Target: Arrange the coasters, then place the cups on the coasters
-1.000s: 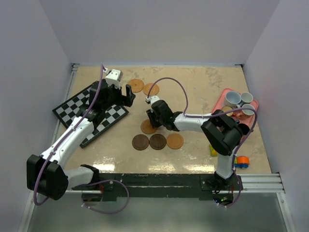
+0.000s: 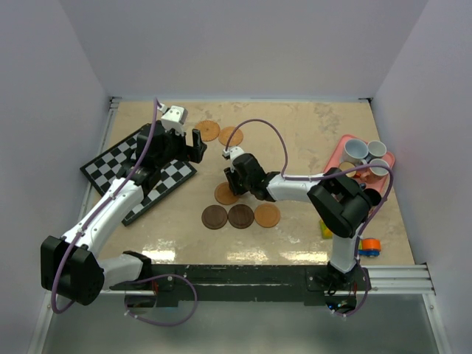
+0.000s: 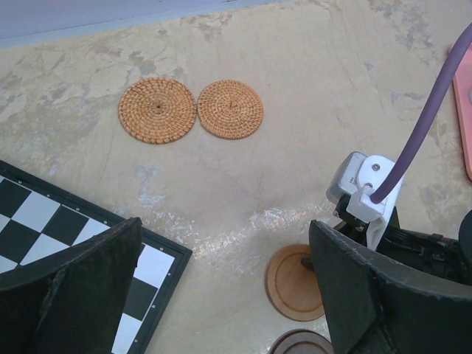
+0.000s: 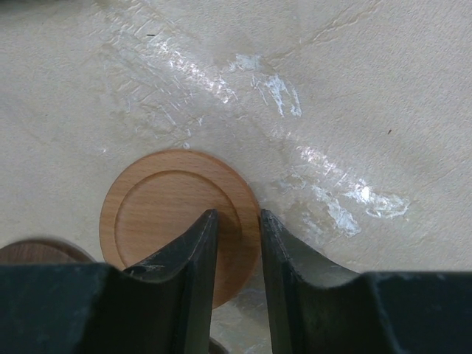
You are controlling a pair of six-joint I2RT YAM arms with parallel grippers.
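No cup shows in either gripper. Cups, among them a large pale mug (image 2: pixel 355 152), are crowded at the pink rack (image 2: pixel 332 160) at far right. My right gripper is low over the right rim of a round wooden coaster (image 4: pixel 162 214), its fingers close together with a narrow gap. Coaster surface shows through that gap; whether the fingers touch or pinch it is unclear. Seen from above, the right gripper (image 2: pixel 233 189) overlaps this coaster (image 2: pixel 224 195). My left gripper hangs open and empty by the checkered board (image 3: pixel 48 214).
Two dark coasters (image 2: pixel 214 217) and another light coaster (image 2: pixel 268 215) lie at the front. Two woven mats (image 3: pixel 157 110) lie at the back. A blue-and-orange toy (image 2: pixel 370 245) is at front right. Table space behind the right arm is clear.
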